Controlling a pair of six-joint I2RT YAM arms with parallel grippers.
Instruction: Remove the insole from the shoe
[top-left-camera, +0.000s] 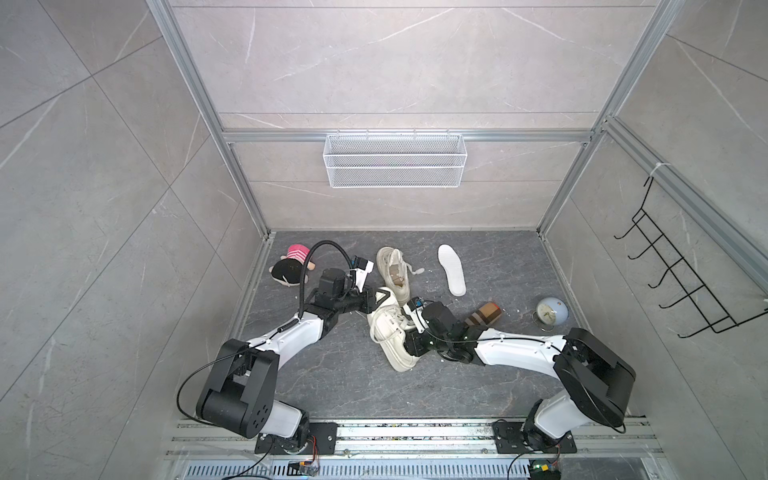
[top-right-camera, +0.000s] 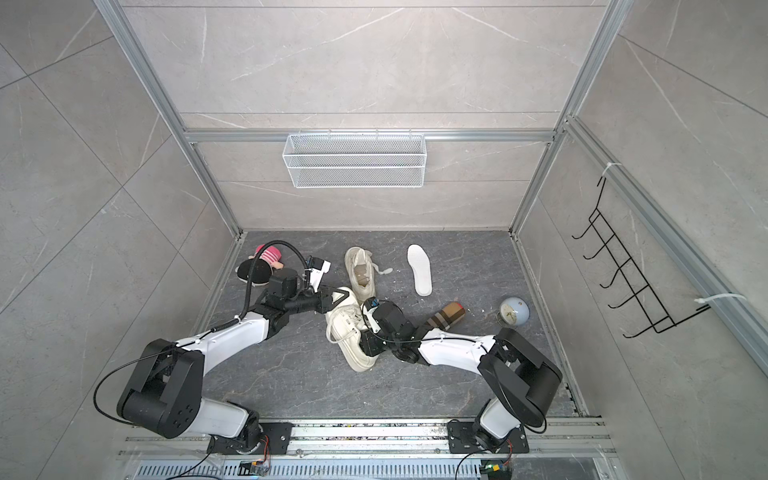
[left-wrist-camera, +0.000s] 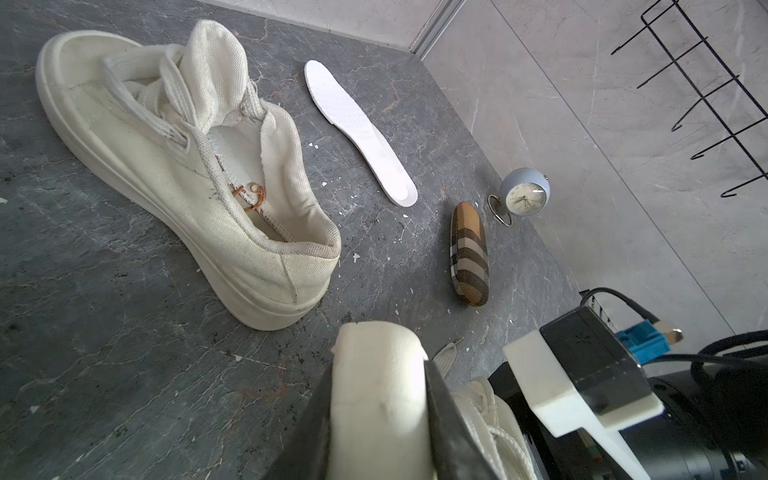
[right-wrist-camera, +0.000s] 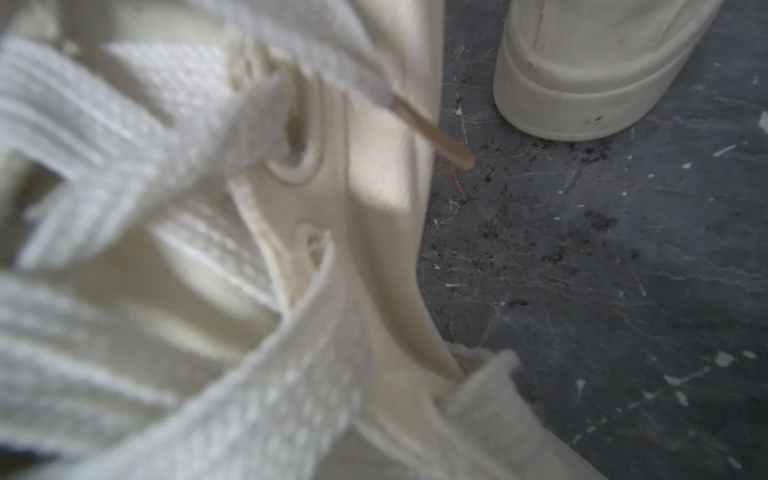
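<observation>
The cream lace-up shoe lies with its toe away from me and its heel toward the front rail. My left gripper is shut on its toe, which shows as a pale block between the dark fingers. At the shoe's heel end stands my right gripper, low at the opening; its fingers are largely hidden, though the fingers appear open. Laces and eyelets fill much of the right wrist view, with no fingertips in sight. Whether an insole lies inside this shoe is hidden.
Behind stands the second shoe, with a bare-looking interior. A white insole lies loose at the back. Behind the right arm are a brown striped object and a round clock; a doll sits back left. Front floor is clear.
</observation>
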